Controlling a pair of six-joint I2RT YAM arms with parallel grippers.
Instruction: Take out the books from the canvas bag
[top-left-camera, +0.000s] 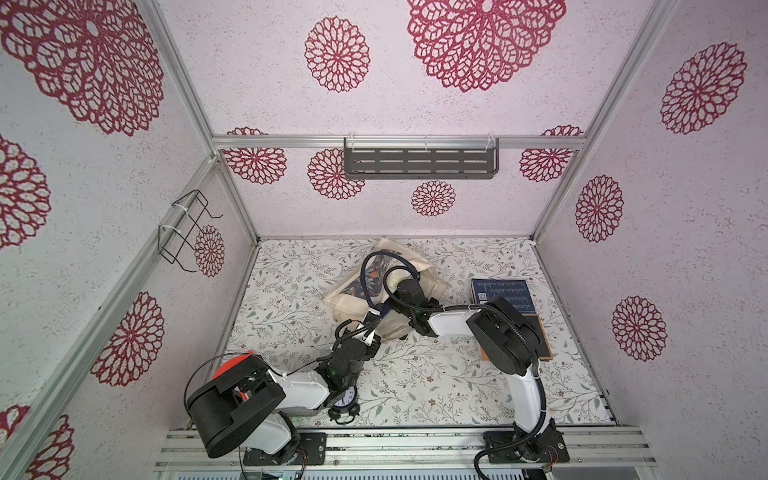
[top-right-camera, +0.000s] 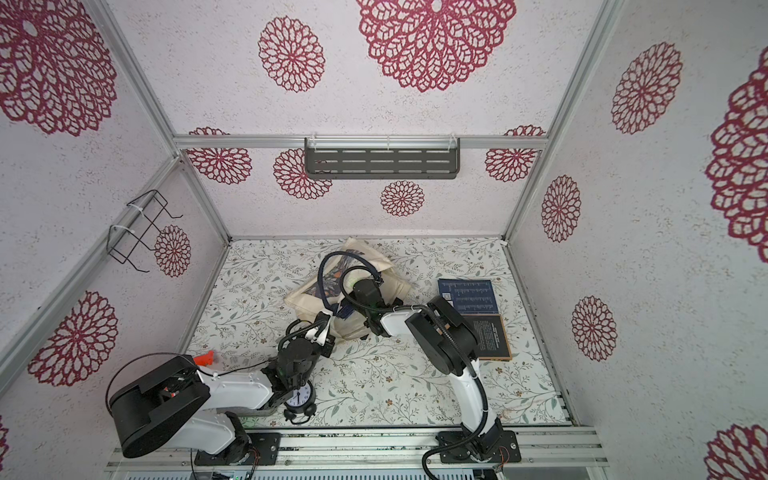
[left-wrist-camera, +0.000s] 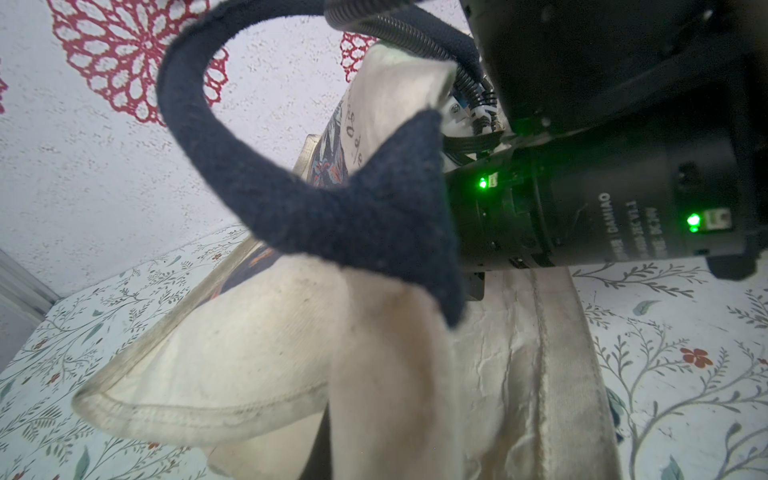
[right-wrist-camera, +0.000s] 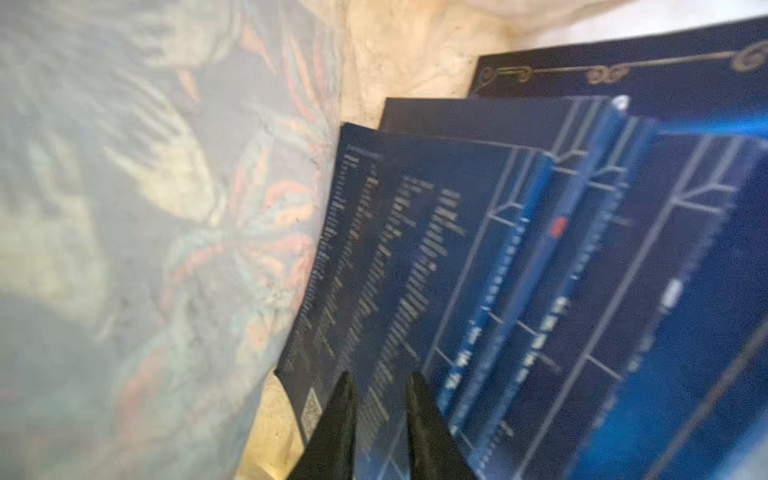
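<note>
The cream canvas bag (top-left-camera: 344, 300) with navy handles (left-wrist-camera: 240, 192) lies at the table's middle. My left gripper (top-left-camera: 372, 324) is at its near left side; its fingers are hidden in the left wrist view and too small to judge overhead. My right gripper is inside the bag, its fingers somewhat apart over several upright dark-blue books (right-wrist-camera: 432, 240), beside the printed bag side (right-wrist-camera: 160, 200). Whether anything sits between those fingers is unclear.
Two books (top-left-camera: 500, 292) lie flat at the right of the table. A clock (top-right-camera: 297, 396) and a red object (top-right-camera: 201, 357) are at the front left. The back corners are clear.
</note>
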